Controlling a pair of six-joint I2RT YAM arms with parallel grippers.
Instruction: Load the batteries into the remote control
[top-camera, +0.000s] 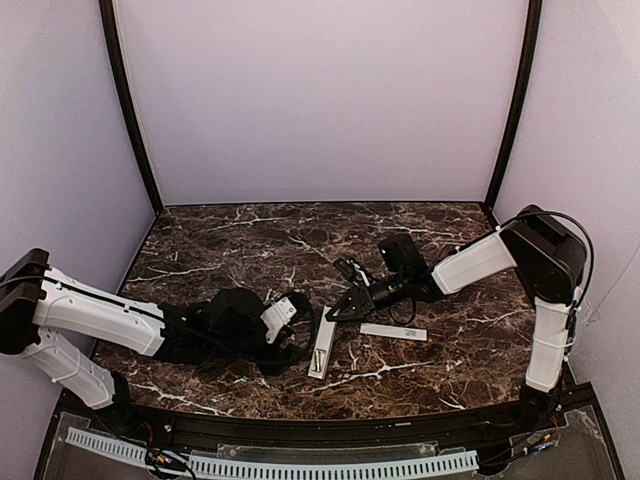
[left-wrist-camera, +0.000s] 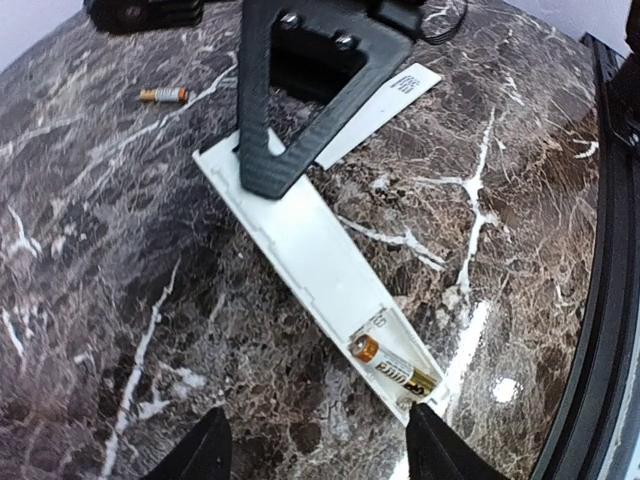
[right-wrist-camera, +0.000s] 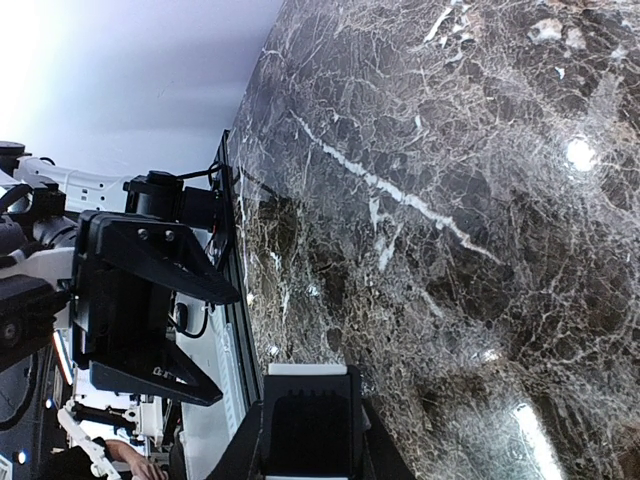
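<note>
The white remote body (left-wrist-camera: 310, 250) is held up off the marble table, one orange-and-silver battery (left-wrist-camera: 390, 365) lying in the compartment at its near end. My right gripper (top-camera: 338, 312) is shut on the remote's far end. My left gripper hangs above and left of the remote's battery end, its fingers apart with nothing between them. A second battery (left-wrist-camera: 163, 95) lies loose on the table beyond the remote. The white cover (top-camera: 394, 331) lies flat to the right of the remote.
The marble table (top-camera: 230, 230) is clear at the back and front right. Both arms crowd the middle; the front rail (top-camera: 260, 425) edges the table.
</note>
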